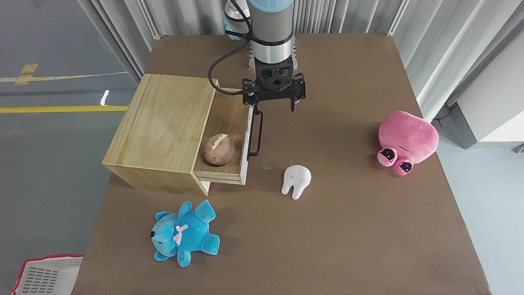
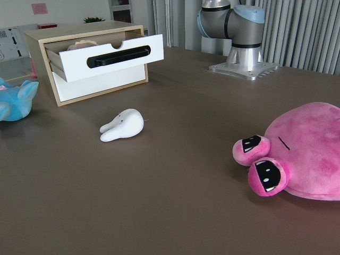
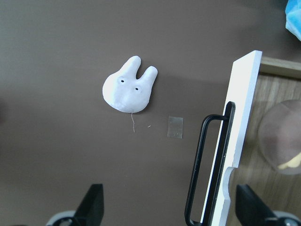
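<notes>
My gripper (image 1: 274,103) hangs over the front of the pulled-out upper drawer (image 1: 223,123) of a wooden cabinet (image 1: 157,128), near its black handle (image 1: 258,135). In the wrist view its fingers stand wide apart, either side of the white drawer front, nothing between them visibly held. A brown plush toy (image 1: 218,149) lies inside the drawer. A white plush toy (image 1: 296,179) lies on the table to the right of the drawer, in front of it in the left view.
A blue bear (image 1: 184,233) lies at the near left, a pink plush (image 1: 407,137) at the right. The table (image 1: 344,231) is clear in the middle and near right. A basket (image 1: 49,275) stands beyond the left edge.
</notes>
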